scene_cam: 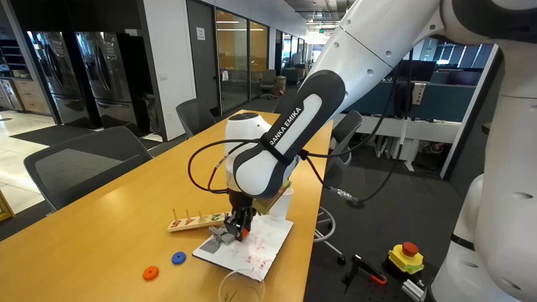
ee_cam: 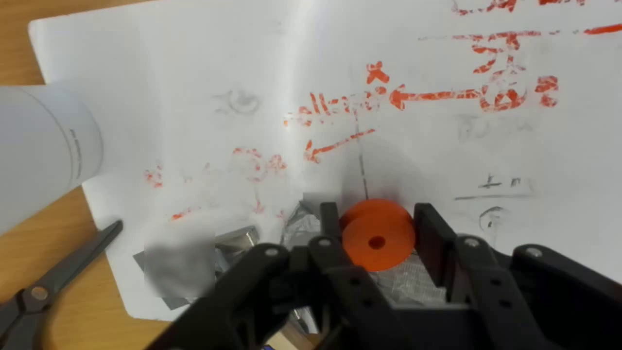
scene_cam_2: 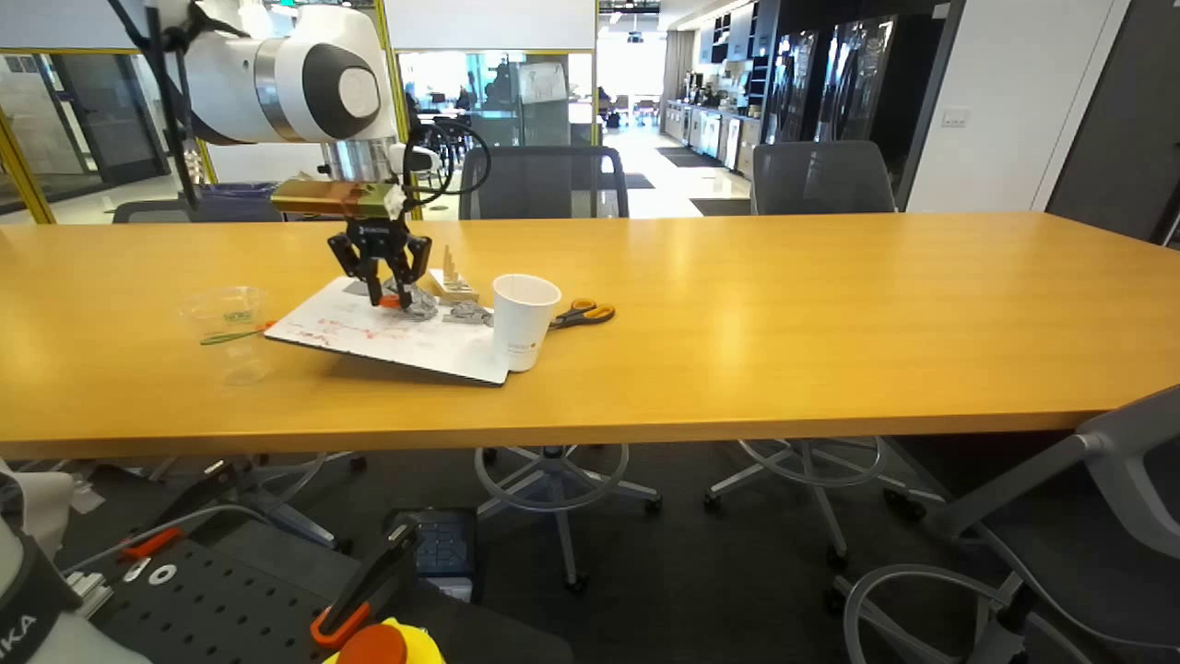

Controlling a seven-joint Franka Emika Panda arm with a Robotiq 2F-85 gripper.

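Note:
My gripper is shut on an orange ring [ee_cam: 379, 242], whose centre hole faces the wrist camera. It is low over the whiteboard [scene_cam: 256, 251], near some crumpled silver tape [scene_cam: 221, 234]. Whether the ring touches the board is unclear. Faded red and black writing covers the board. Just behind it on the table is a wooden peg strip [scene_cam: 196, 222] with several upright pegs and painted numbers. Another orange ring [scene_cam: 150, 273] and a blue ring [scene_cam: 178, 258] lie flat on the table, left of the board in exterior view 1.
A white paper cup [scene_cam_2: 523, 321] stands at the whiteboard's edge, with scissors [scene_cam_2: 584, 314] behind it. A clear plastic cup [scene_cam_2: 227, 337] is by the board's other end. Much of the long table [scene_cam_2: 841, 321] is bare.

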